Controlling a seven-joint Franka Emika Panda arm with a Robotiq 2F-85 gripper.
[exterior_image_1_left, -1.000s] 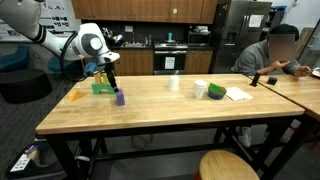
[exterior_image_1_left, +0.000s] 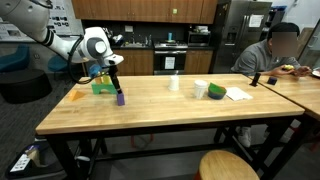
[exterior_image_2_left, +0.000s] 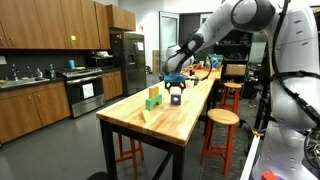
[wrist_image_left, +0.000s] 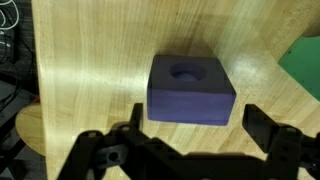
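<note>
A purple box (wrist_image_left: 190, 106) with a round hollow in its upper face fills the middle of the wrist view. My gripper is open above it, one dark finger toward each side of the box, with a gap showing at each side. From the first exterior view, the purple box (exterior_image_1_left: 120, 99) stands upright on the wooden table, and my gripper (exterior_image_1_left: 114, 73) hangs over it. The second exterior view also has the box (exterior_image_2_left: 176, 99) under the white arm (exterior_image_2_left: 178, 64).
Green blocks (exterior_image_1_left: 104, 86) lie close behind the box; one green piece (wrist_image_left: 302, 66) shows at the wrist view's right. Farther along the table are a white container (exterior_image_1_left: 174, 83), a white cup (exterior_image_1_left: 200, 89), a green bowl (exterior_image_1_left: 216, 91) and white paper (exterior_image_1_left: 237, 93). The front middle is clear.
The arm has moved down and to the right, and the purple box looks unmoved. At the far right, the seated person has leaned and shifted their hands over the table.
</note>
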